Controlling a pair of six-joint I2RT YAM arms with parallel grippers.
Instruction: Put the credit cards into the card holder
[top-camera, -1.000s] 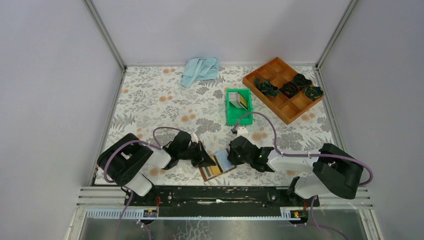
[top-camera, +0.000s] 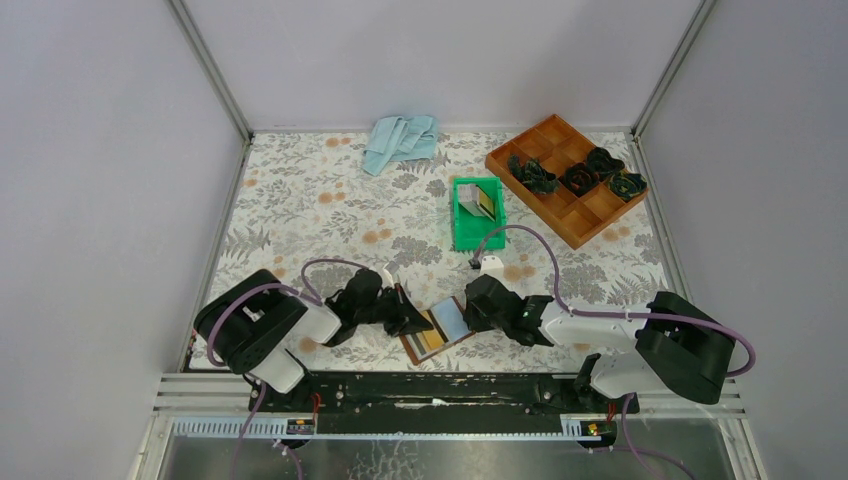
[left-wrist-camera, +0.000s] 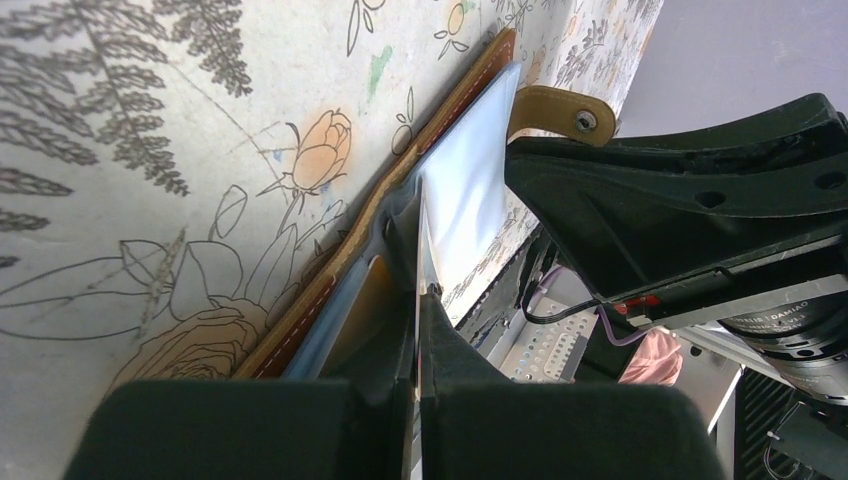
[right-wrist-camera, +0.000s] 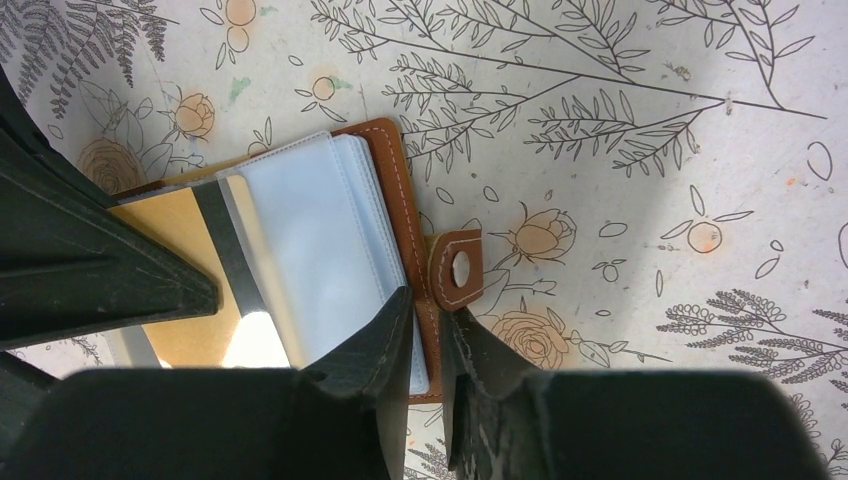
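Observation:
A brown leather card holder (top-camera: 408, 352) lies opened at the front middle, with pale blue sleeves (right-wrist-camera: 315, 230). A gold card with a dark stripe (right-wrist-camera: 185, 235) lies on its left part in the right wrist view. My left gripper is shut over the holder, its tips at the raised edge of a clear sleeve (left-wrist-camera: 424, 245); whether the sleeve is pinched cannot be told. Parted slightly, the fingers of my right gripper stand at the holder's right edge, beside the snap tab (right-wrist-camera: 457, 270). No card shows between them.
Behind the holder, a green tray (top-camera: 467, 235) holds several cards (top-camera: 477, 201). At the back right sits a wooden compartment box (top-camera: 560, 208) with dark bundled items. A blue cloth (top-camera: 400, 140) lies at the back; the left table area is clear.
My right gripper has shifted slightly to the right, out to the holder's right edge. The left arm has swayed a little at its elbow, its tips staying over the holder.

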